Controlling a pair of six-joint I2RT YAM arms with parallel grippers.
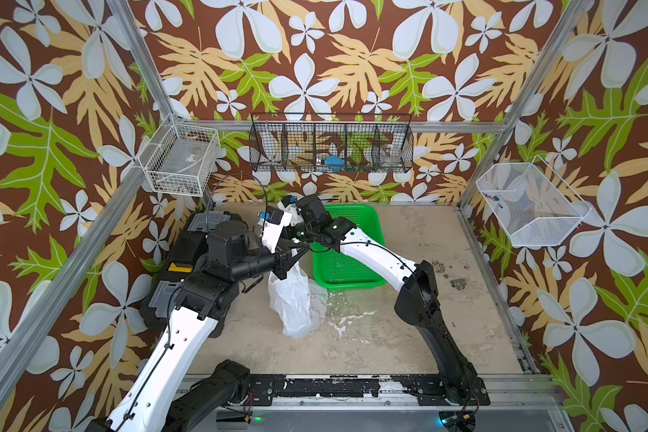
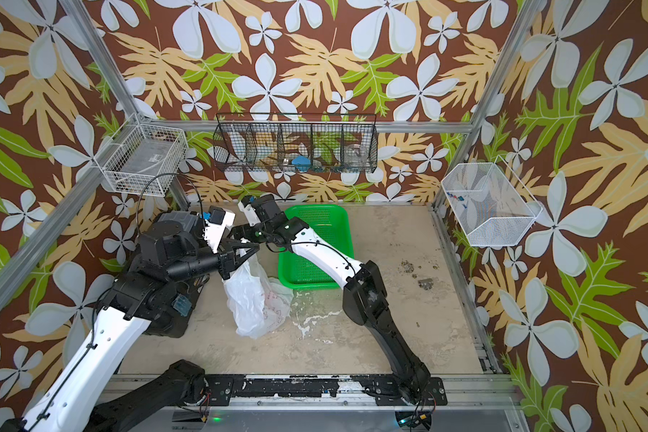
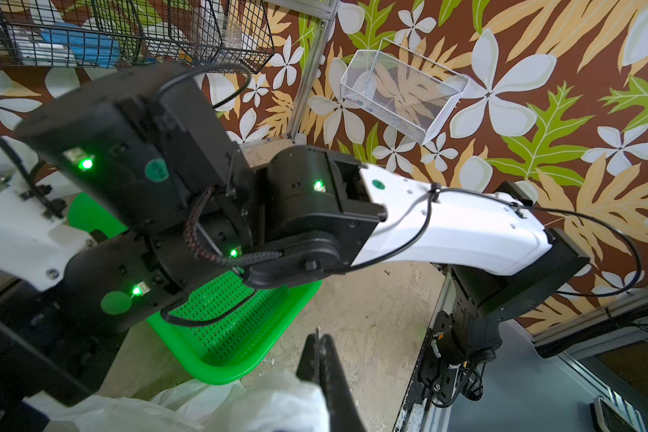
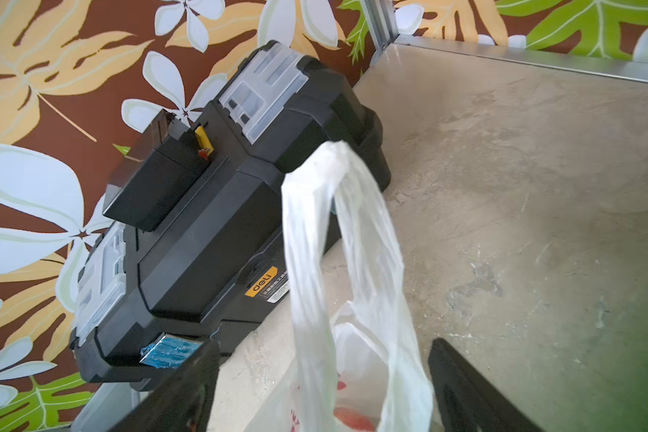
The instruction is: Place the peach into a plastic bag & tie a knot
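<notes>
The white plastic bag [image 1: 295,306] hangs over the table left of the green basket. It narrows upward to my left gripper [image 2: 246,252], which is shut, with bag film against its fingers [image 3: 325,367] in the left wrist view. A long bag handle loop [image 4: 306,237] rises between the spread fingers of my right gripper, which stands open. No grip on the loop shows there. Red marks [image 4: 352,419] show on the bag low in that view. No peach can be made out; the bag's inside is hidden.
Close beside the bag is the green basket [image 1: 349,282], partly under my right arm. A black toolbox [image 4: 216,237] stands at the left wall. Wire baskets [image 1: 331,147] hang at the back and sides. The table's right side [image 1: 439,316] is clear. Both arms nearly meet at the bag.
</notes>
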